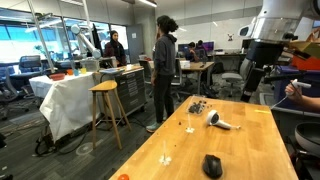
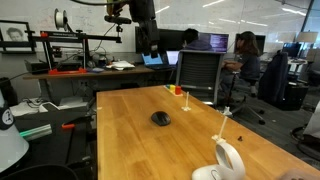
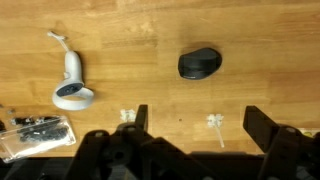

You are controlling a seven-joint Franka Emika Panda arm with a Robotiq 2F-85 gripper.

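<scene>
My gripper stands open above the wooden table, with nothing between its fingers. In exterior view 1 the gripper (image 1: 257,90) hangs at the right, clear of the tabletop. A black computer mouse (image 3: 200,64) lies on the wood in the wrist view, beyond the fingertips; it also shows as a dark mouse (image 2: 160,118) in exterior view 2. To the left in the wrist view is a white handheld controller (image 3: 72,78) with a ring-shaped end. A small white piece (image 3: 216,122) lies between the fingers in the picture, down on the table.
A clear bag (image 3: 38,138) with dark bits lies at the lower left of the wrist view. Another small white piece (image 3: 128,115) is near the left finger. A small red object (image 2: 178,90) sits at the table's far end. Much of the wooden table (image 1: 225,145) is bare.
</scene>
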